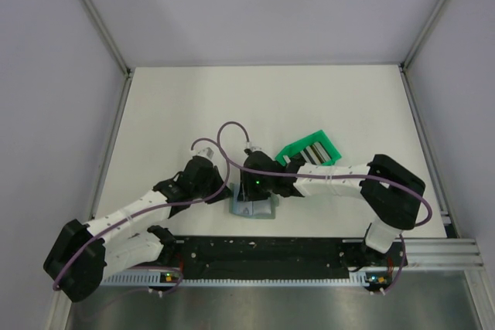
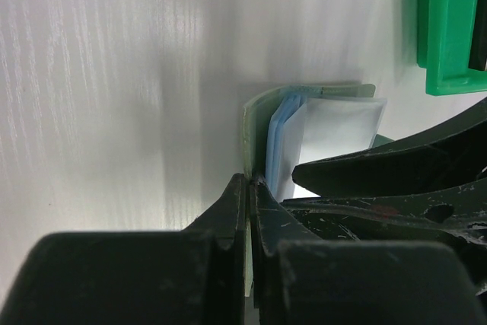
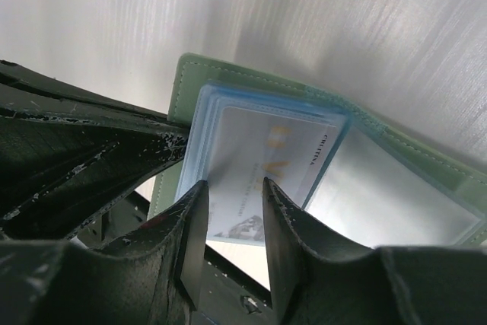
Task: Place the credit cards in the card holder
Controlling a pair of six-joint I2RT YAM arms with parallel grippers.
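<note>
A card holder (image 1: 263,209) of greenish-grey lies open at the front middle. In its pocket sits a pale card (image 3: 251,157) with a blue edge, seen closely in the right wrist view. My left gripper is shut at the holder's left edge; whether that edge is between its fingers is unclear. My right gripper is over the card, part open, with its fingertips at the card's face; nothing clearly shows held between them.
A green tray (image 1: 332,149) holding several cards stands behind the right arm, right of centre. The table (image 1: 186,98) is clear at the back and left.
</note>
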